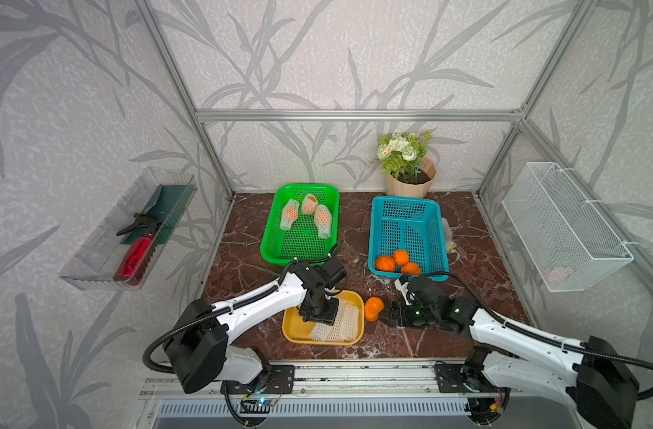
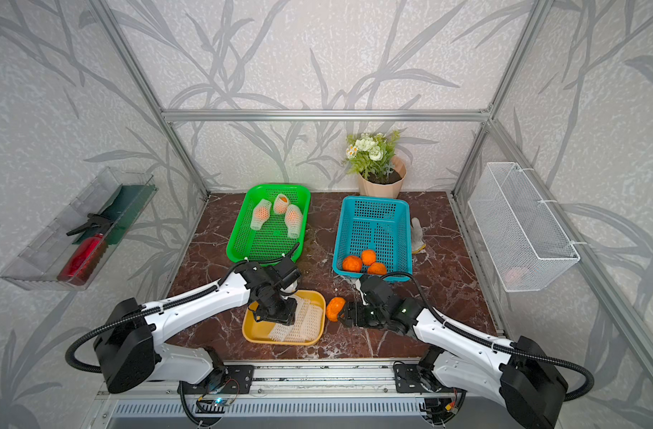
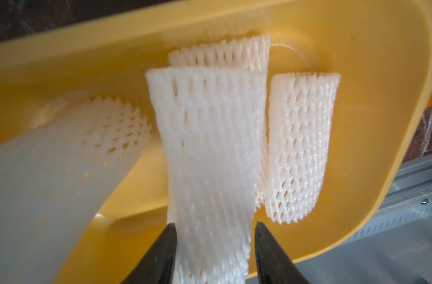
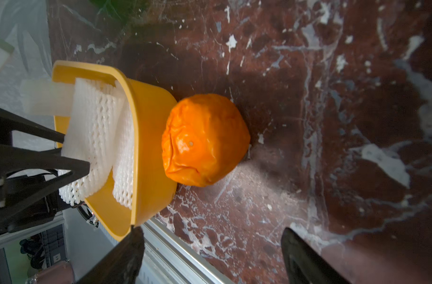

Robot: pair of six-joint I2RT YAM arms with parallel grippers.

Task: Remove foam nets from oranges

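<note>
In the left wrist view, a white foam net (image 3: 211, 156) runs between the parted fingers of my left gripper, low over the yellow tray (image 3: 367, 189). More nets lie in that tray, one flat net (image 3: 301, 146) at the right and a blurred net (image 3: 59, 189) close to the camera at the left. A bare orange (image 4: 204, 139) rests on the table against the tray's outer side. My right gripper stands open just right of it, empty. Three netted oranges (image 1: 323, 221) sit in the green basket (image 1: 264, 246).
Bare oranges (image 1: 385, 264) occupy the near end of the blue basket (image 1: 405, 228), behind the right arm. A flower pot (image 1: 410, 178) stands at the back. Between the two baskets the marbled table (image 1: 353, 221) is clear.
</note>
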